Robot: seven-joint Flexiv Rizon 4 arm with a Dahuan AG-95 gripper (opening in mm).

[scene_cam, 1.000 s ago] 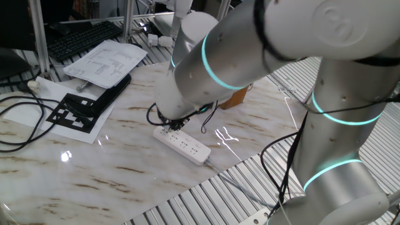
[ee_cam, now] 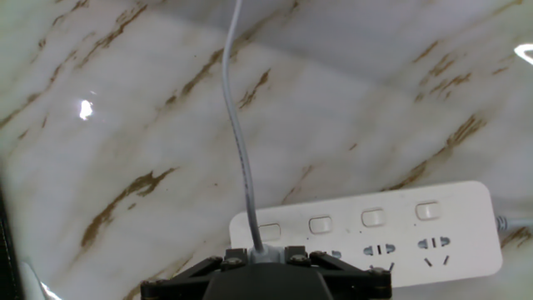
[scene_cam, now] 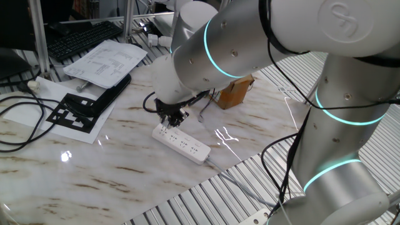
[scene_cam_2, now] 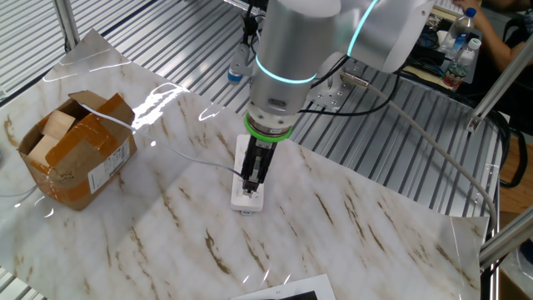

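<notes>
A white power strip [ee_cam: 454, 265] lies flat on the marbled table, with a row of switches and sockets along its top. My gripper is at its end socket, at the end away from the strip's own cord. Between the fingertips sits a pale plug [ee_cam: 268, 252], and a thin grey cable [ee_cam: 236, 125] runs off from it. In exterior view 2 the gripper [scene_cam_2: 251, 185] points down at the strip [scene_cam_2: 247, 202]. The plug's prongs are hidden, so I cannot tell how far they are in the socket.
An open cardboard box [scene_cam_2: 92, 158] stands on the table, with the grey cable passing over it. A marker sheet [scene_cam: 78, 115], a dark object [scene_cam: 103, 100] and papers [scene_cam: 105, 62] lie on the other side. Bare tabletop surrounds the strip.
The wrist has tilted and shifted slightly, so that the fingers and more of the cardboard box show in exterior view 1. The strip has stayed in place.
</notes>
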